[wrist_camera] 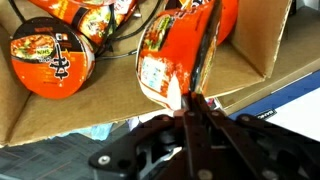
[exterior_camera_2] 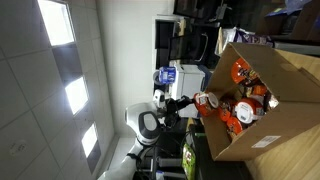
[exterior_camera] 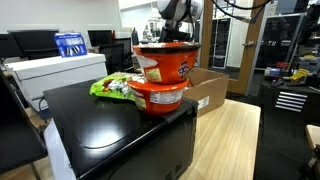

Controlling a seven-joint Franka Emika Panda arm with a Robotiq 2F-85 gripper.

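Note:
In the wrist view, my gripper is shut with the rim of a red-orange noodle bowl (wrist_camera: 165,52) at its fingertips. That bowl is tilted and looks larger than the ones beneath it. From exterior view 2, the same bowl (exterior_camera_2: 207,103) hangs beside the gripper (exterior_camera_2: 190,104), at the edge of the cardboard box (exterior_camera_2: 292,118). More noodle bowls (wrist_camera: 52,58) lie inside the box. Exterior view 1 shows the arm (exterior_camera: 178,10) high behind two stacked red bowls (exterior_camera: 165,68), which hide the fingers and whatever is at them.
The two stacked bowls stand at the edge of a black surface (exterior_camera: 95,125), with a green packet (exterior_camera: 112,88) near them. Bare wooden table (exterior_camera: 230,140) lies in front of the cardboard box (exterior_camera: 208,90). A white cabinet (exterior_camera: 60,75) stands farther back.

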